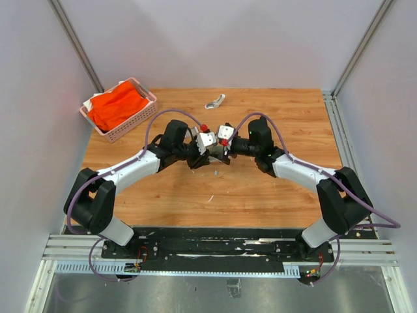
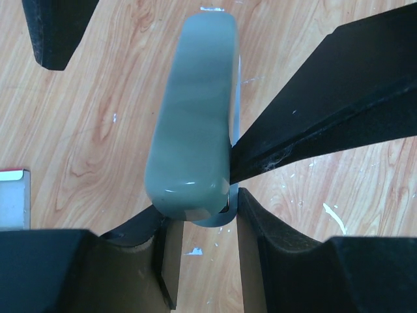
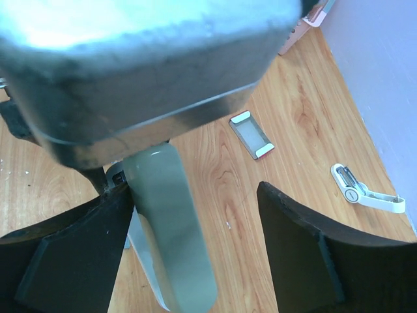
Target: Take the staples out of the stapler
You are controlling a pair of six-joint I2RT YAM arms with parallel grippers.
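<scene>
The grey-green stapler [image 2: 192,114] is held aloft over the middle of the table, and my left gripper is shut on its near end. In the left wrist view a black finger of my right gripper reaches against the stapler's side, while its other finger stands apart; that gripper is open around the stapler, as the right wrist view also shows. From above, the two grippers almost meet, hiding most of the stapler.
A small grey box [image 3: 251,135] and a white tool [image 1: 215,102] lie on the wooden table [image 1: 215,202] behind. A pink basket [image 1: 130,129] with orange cloth stands back left. The front of the table is mostly clear.
</scene>
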